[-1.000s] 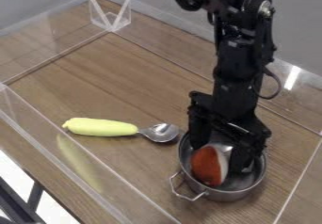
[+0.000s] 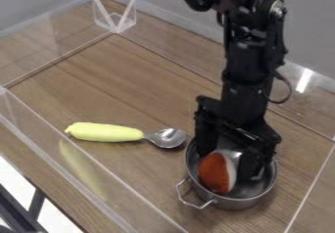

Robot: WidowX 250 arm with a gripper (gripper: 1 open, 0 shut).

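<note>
My black gripper [image 2: 236,139] points down into a steel pot [image 2: 241,200] at the lower right, its fingers open around the upper part of a ball-like object [image 2: 215,174], orange-red and white, lying inside. The fingertips are partly hidden in the pot, so contact with the object is unclear.
A spoon [image 2: 167,138] with a pale yellow handle lies left of the pot. A small clear plastic bracket [image 2: 116,18] stands in the back corner. Clear low walls border the wooden surface [image 2: 131,80], which is mostly bare behind the spoon.
The gripper has shifted very slightly within the pot; the pot, object and spoon look unmoved.
</note>
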